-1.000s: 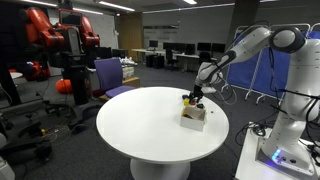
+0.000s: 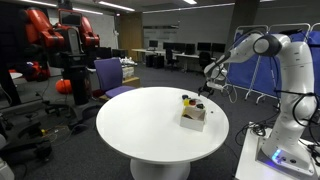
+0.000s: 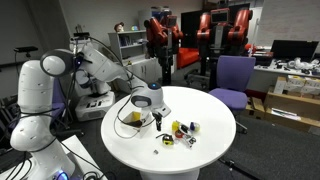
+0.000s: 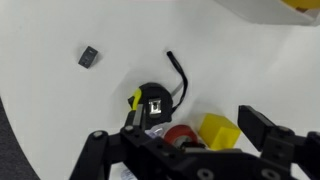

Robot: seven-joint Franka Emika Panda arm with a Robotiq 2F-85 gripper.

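My gripper is open, with nothing held between its fingers. Over the white round table [image 3: 215, 110] it hangs, pointing down, as exterior view 2 shows. Below it in the wrist view lie a black round piece [image 4: 150, 92] with a yellow strip, a red round object [image 4: 181, 134] and a yellow block [image 4: 218, 131]. The gripper's fingers partly cover this cluster at the bottom. A small dark block [image 4: 88, 57] lies apart at upper left. An open box [image 2: 193, 118] stands on the table near the cluster.
A thin black cord [image 4: 178, 72] extends from the round piece. The left half of the table [image 2: 145, 112] is bare in exterior view 1. A purple chair [image 3: 234, 80] stands beyond the table, with a large red and black machine [image 2: 67, 55] further off.
In exterior view 1 the arm has swung to the right, from near the box to behind and beyond it. The box looks unmoved.
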